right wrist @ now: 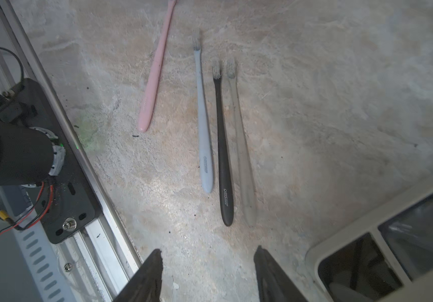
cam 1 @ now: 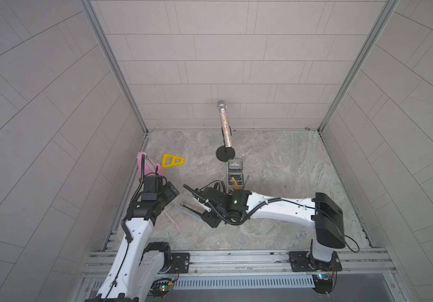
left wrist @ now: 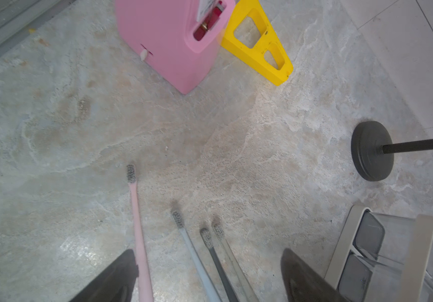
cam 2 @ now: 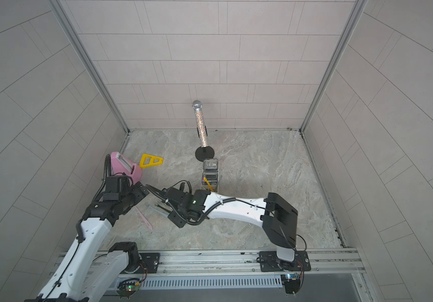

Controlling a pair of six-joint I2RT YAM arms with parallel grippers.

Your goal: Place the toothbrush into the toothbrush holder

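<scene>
Several toothbrushes lie on the grey stone-look tabletop: a pink one (right wrist: 153, 83), a light blue one (right wrist: 203, 125), a black one (right wrist: 222, 151) and a translucent grey one (right wrist: 244, 156). The last three lie close side by side, the pink one apart on the left. My right gripper is open near their handle ends, nothing between its fingers. My left gripper stands open above the brush heads, also empty. The compartmented toothbrush holder (cam 2: 210, 166) stands to the right, partly covered by my right arm, with a yellow item (cam 2: 207, 183) in it.
A pink metronome-like object (left wrist: 176, 40) and a yellow triangular frame (left wrist: 259, 42) stand at the back left. Behind the holder is a microphone (cam 1: 225, 123) on a round black base. Open tabletop (cam 1: 286, 156) stretches right of the holder.
</scene>
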